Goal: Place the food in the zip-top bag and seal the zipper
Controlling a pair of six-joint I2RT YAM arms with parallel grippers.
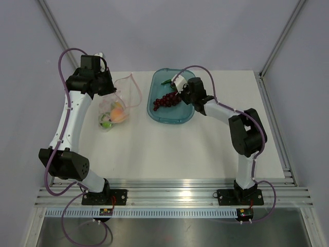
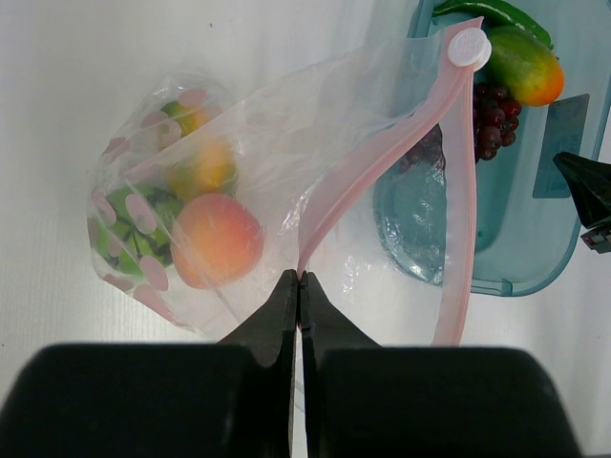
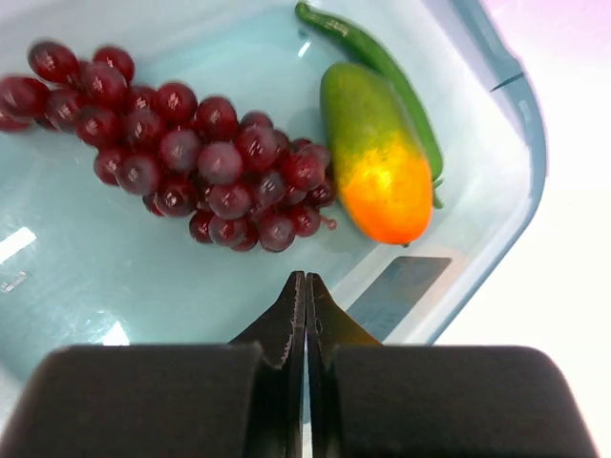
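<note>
The red grapes (image 3: 220, 162) lie in the blue-green tray (image 1: 172, 119), clear of my right gripper, which is shut with nothing between its fingers. Beside the grapes rest a green and orange mango (image 3: 377, 153) and a green chili pepper (image 3: 377, 62). A clear zip top bag (image 2: 368, 95) with a pink zip strip stands to the left of the tray. My left gripper is shut on the bag's rim, so that its mouth gapes toward the tray. Inside the bag are an orange-red round fruit (image 2: 218, 239) and green and yellow pieces.
A white slider (image 2: 470, 48) sits at one end of the zip strip. A grey label (image 3: 398, 291) is on the tray's inner side. The white table (image 1: 154, 149) is bare in front of the tray and bag, and also to the tray's right.
</note>
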